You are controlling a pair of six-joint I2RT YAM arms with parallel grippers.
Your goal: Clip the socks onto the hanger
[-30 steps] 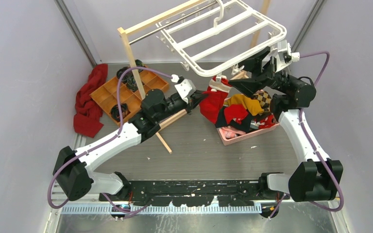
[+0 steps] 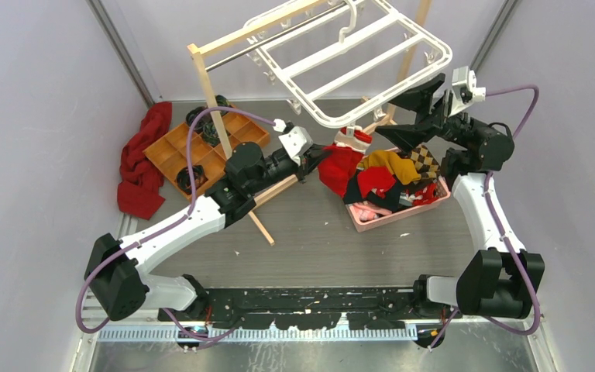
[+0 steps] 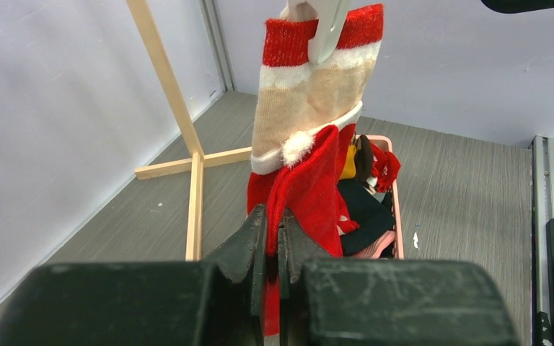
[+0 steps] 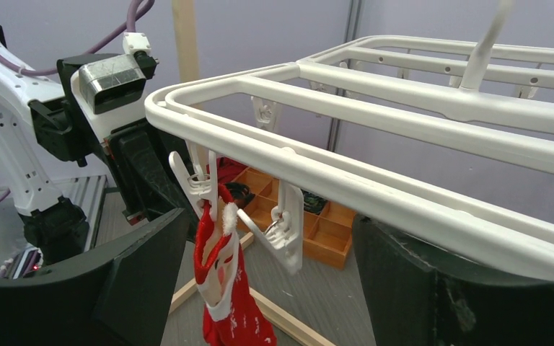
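Observation:
A red sock [image 2: 339,169] with a cream patch and white bands hangs under the near corner of the white clip hanger [image 2: 344,46]. My left gripper is shut on a fold of its red cloth, below the cuff. In the left wrist view a white clip [image 3: 327,32] overlaps the striped cuff; whether it pinches the cloth I cannot tell. To the right my right gripper [image 2: 404,108] stands open at the hanger's edge. An empty clip [image 4: 283,227] hangs between its spread fingers in the right wrist view, with the sock beyond.
A pink basket [image 2: 401,220] of several socks stands on the floor below. On the left are a wooden compartment tray [image 2: 169,155] and a red cloth [image 2: 141,170]. The wooden stand's post [image 2: 215,101] rises near the left arm. Front floor is clear.
My right gripper has moved a little right, away from the sock. The hanger has shifted slightly left. The left gripper stays in place on the sock.

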